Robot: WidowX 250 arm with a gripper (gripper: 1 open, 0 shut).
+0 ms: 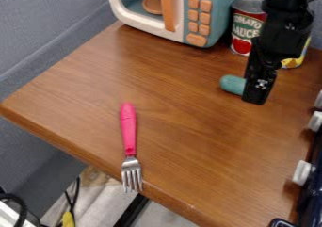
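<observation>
My black gripper point(258, 88) is low over the wooden table at the back right, over the right part of a teal oblong object point(232, 83), whose left end sticks out beside it; whether its fingers are shut on it I cannot tell. A fork with a pink handle point(127, 129) lies on the left half of the table.
A toy microwave point(171, 9) stands at the back, beside a tomato can point(246, 27) and a yellow can point(295, 59), partly behind the arm. A dark appliance with white knobs point(310, 179) is at the right edge. The table point(88, 71) is otherwise clear at left.
</observation>
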